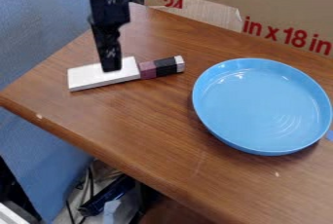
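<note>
The black gripper (pixel 109 51) hangs from the top left, its tips low over the white block (pixel 93 78), near that block's right part; whether it touches is unclear, as is the state of its fingers. The white block lies on the wooden table in line with a short bar of pink and black pieces (pixel 160 67) at its right end. A light blue plate (pixel 260 107) sits on the right side of the table.
A cardboard box (pixel 260 4) stands along the back. The table (pixel 156 150) is bare in front and around the back left; its left edge drops toward clutter on the floor.
</note>
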